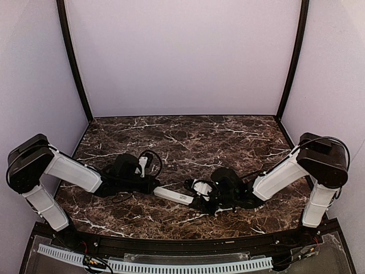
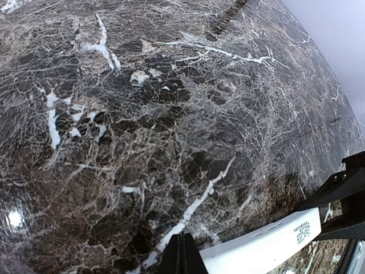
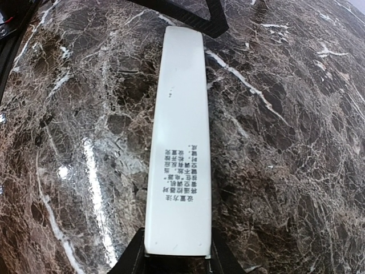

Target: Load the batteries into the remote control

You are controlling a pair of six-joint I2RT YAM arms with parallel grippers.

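Observation:
A white remote control (image 1: 174, 196) lies low between both grippers, printed lettering on the face seen in the right wrist view (image 3: 177, 125). My right gripper is shut on its near end. My left gripper is shut at the other end, its dark fingertips over or beside the remote, with nothing seen held between them; in the right wrist view its black finger reaches just above the remote's far end. I see no batteries in any view.
The dark marble table (image 1: 182, 137) is clear behind the arms, bounded by white walls (image 1: 182, 57) at back and sides. A black rail with a perforated white strip runs along the front edge.

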